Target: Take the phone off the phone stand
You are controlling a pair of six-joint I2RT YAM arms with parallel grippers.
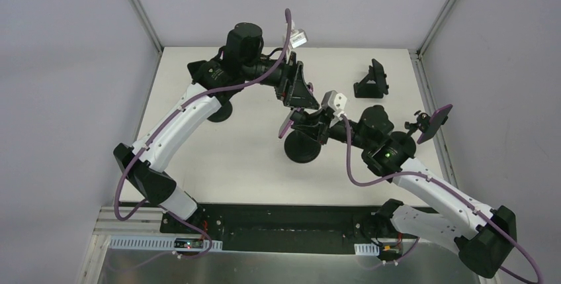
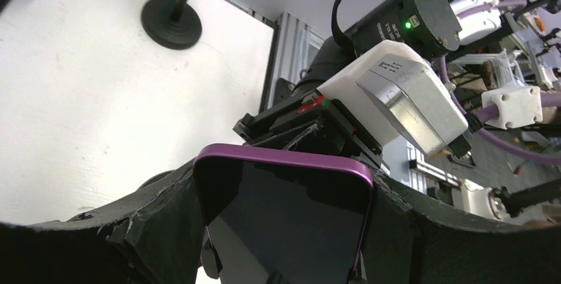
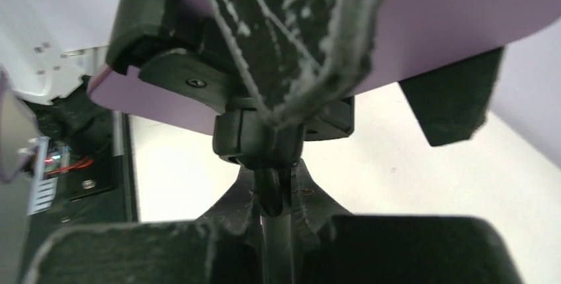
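Note:
A phone with a purple edge (image 2: 284, 218) is between the fingers of my left gripper (image 1: 298, 98), which is shut on it from above; in the top view it is mostly covered by both grippers. In the right wrist view the phone's purple back (image 3: 450, 12) spans the top, with the stand's clamp (image 3: 258, 135) beneath it. My right gripper is shut on the stand's post below that clamp. The stand's round base (image 1: 302, 151) hangs above the table below the grippers.
A black wedge stand (image 1: 372, 82) sits at the back right. Another stand with a purple phone (image 1: 433, 124) is at the right, partly behind the right arm. Another round base (image 1: 220, 113) is at the left under the left arm. The table's front middle (image 1: 264, 181) is clear.

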